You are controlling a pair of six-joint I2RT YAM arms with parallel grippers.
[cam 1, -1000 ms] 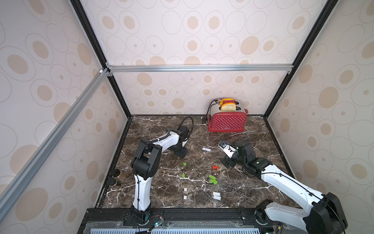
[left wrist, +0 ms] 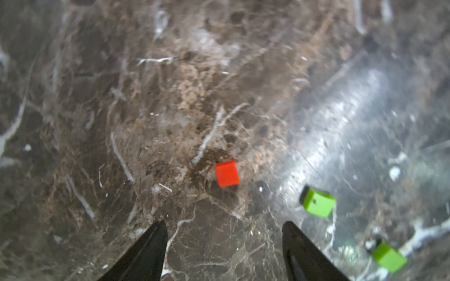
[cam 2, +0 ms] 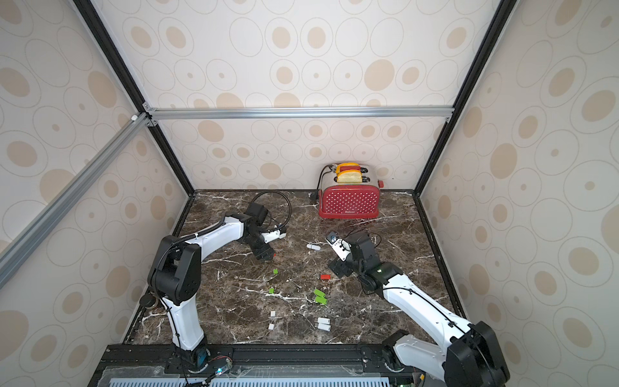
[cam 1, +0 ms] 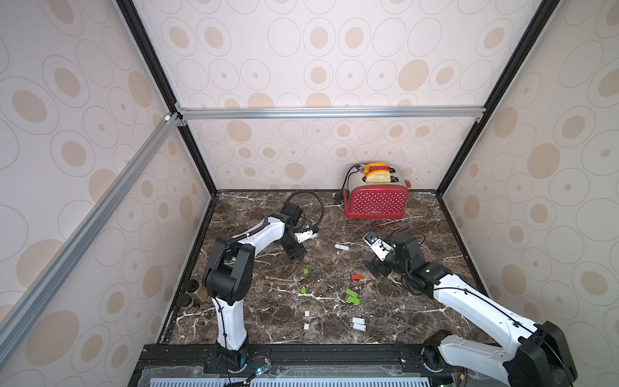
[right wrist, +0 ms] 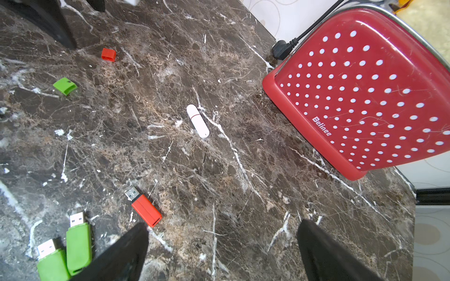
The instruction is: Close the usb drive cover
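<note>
A small red cover [left wrist: 227,173] lies on the marble table, ahead of my left gripper, whose fingers stand apart with nothing between them. To its right in the left wrist view are two green covers, one nearer [left wrist: 319,202] and one lower [left wrist: 389,257]. The red usb drive [right wrist: 146,209], its metal plug bare, lies just beyond my right gripper, which is open and empty. Two green usb drives, one [right wrist: 78,245] beside the other [right wrist: 53,263], sit at lower left in that view with plugs bare. A white usb drive [right wrist: 197,121] lies farther back, its cover on.
A red toaster [cam 1: 376,201] stands at the back right with its cord beside it. Two white usb drives [cam 1: 358,323] and two small white covers [cam 1: 307,314] lie near the front. Marble between the arms is strewn with small usb drives and covers.
My left gripper has drawn slightly left. The right arm is nearly still; the usb drives have not moved.
</note>
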